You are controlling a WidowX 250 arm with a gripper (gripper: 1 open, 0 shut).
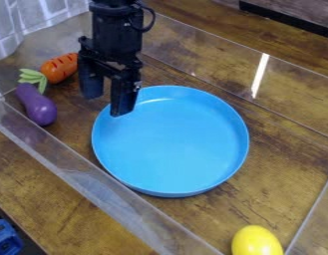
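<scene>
My black gripper hangs at the upper left of the camera view, open, over the upper left edge of a blue plate. To its left lie an orange carrot with green leaves and, lower down, a purple eggplant. Nothing shows held between the fingers.
A yellow egg-shaped object sits at the bottom right. A blue object shows at the bottom left corner. Clear plastic walls border the wooden surface, which is bare at the right.
</scene>
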